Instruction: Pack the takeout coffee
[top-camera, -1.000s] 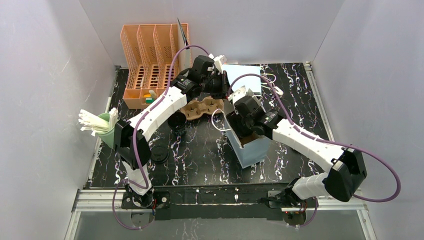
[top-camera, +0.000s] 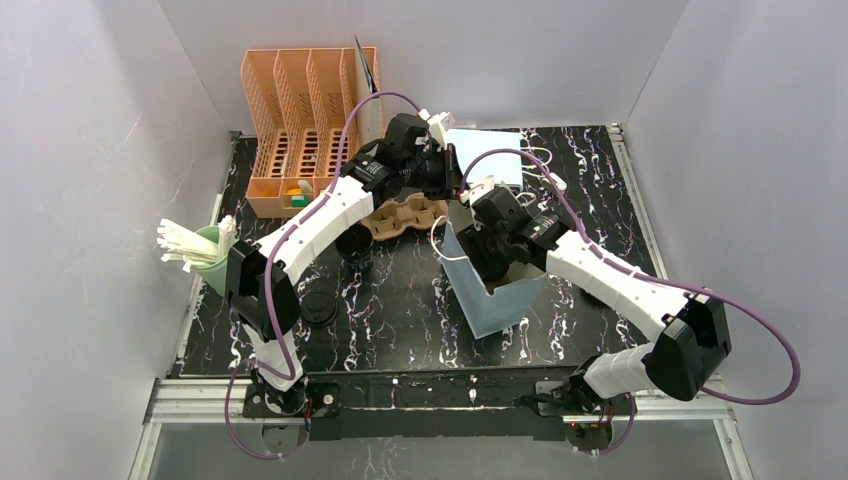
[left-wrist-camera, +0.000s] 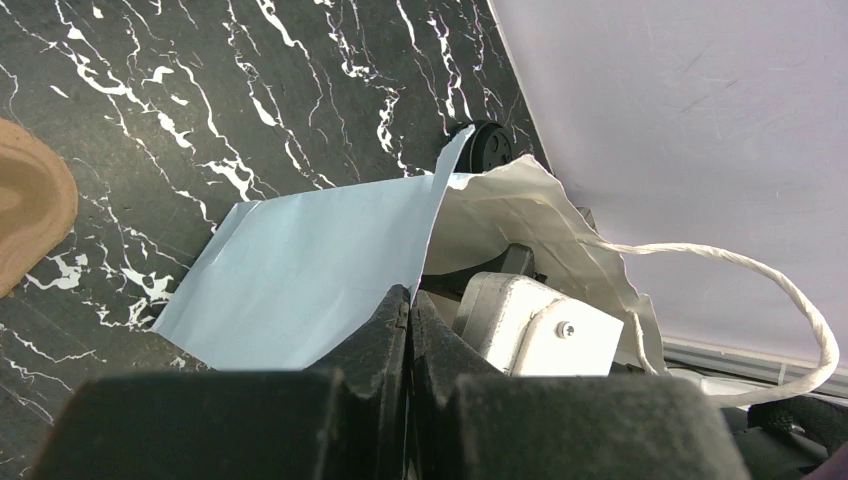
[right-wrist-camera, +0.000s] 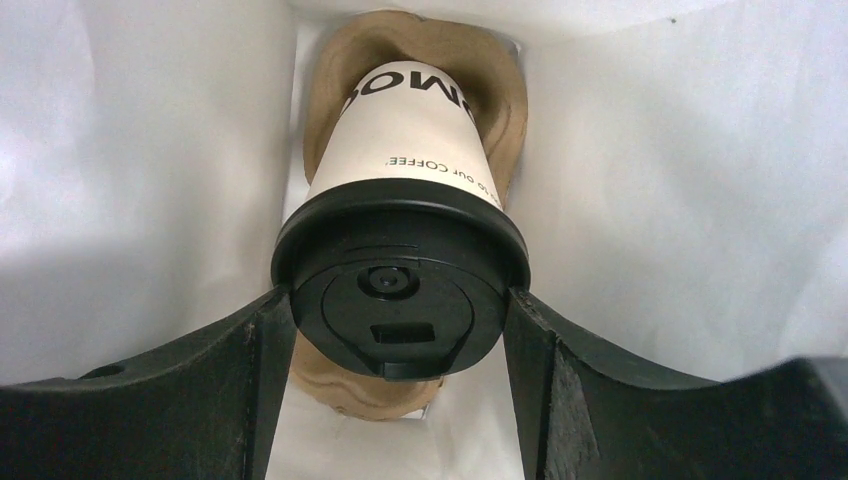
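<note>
The light blue paper bag (top-camera: 482, 300) stands open at centre right. In the right wrist view my right gripper is shut on the black lid of a white coffee cup (right-wrist-camera: 405, 135), deep in the bag over a brown cardboard carrier (right-wrist-camera: 490, 90). My left gripper is shut at the bag's rim, with the thin blue paper edge (left-wrist-camera: 300, 270) running into its fingertips.
Another carrier (top-camera: 395, 220) lies behind the bag's left side. Dark cups or lids (top-camera: 320, 308) are at centre left. A straw holder (top-camera: 210, 265) is at the far left, an orange rack (top-camera: 290, 110) at the back.
My right gripper and the bag's near part have shifted slightly to the right. The left arm looks unchanged.
</note>
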